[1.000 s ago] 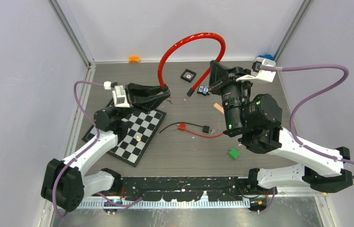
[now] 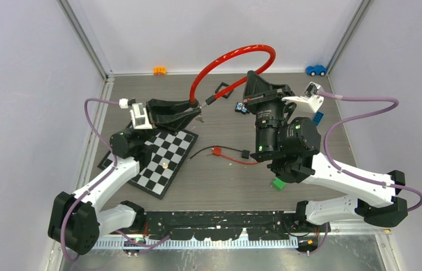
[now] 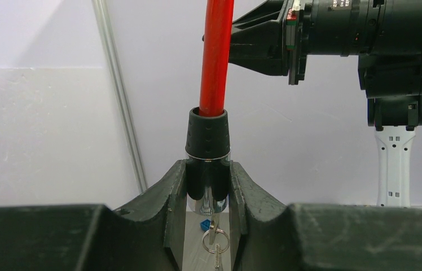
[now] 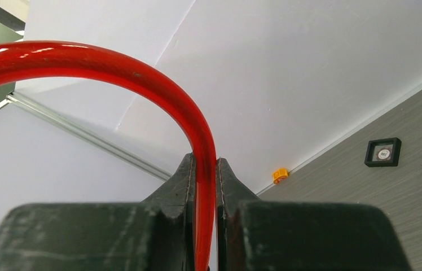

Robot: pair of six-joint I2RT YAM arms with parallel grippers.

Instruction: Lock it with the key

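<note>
The red cable lock (image 2: 246, 49) arches in a loop between my two grippers. My left gripper is shut on its lock body (image 3: 207, 144), a black and metal cylinder held upright. Below that cylinder hang a key (image 3: 213, 230) and a key ring (image 3: 225, 244). My right gripper is part open around the red cable, a short way behind its free end. In the top view that free end (image 2: 210, 100), a black sleeve with a metal pin, appears close beside the lock body; whether they touch I cannot tell. The left wrist view does not show the pin.
A checkered board (image 2: 166, 160) lies beneath the left arm. Black and red cables (image 2: 225, 148), a green block (image 2: 278, 183), an owl piece (image 2: 242, 108) and a small black frame (image 2: 220, 87) lie on the table. Both arms are raised above it.
My right gripper has shifted slightly left with the cable. The free end has swung left and up in the top view, closer to the lock body. The left arm has hardly moved.
</note>
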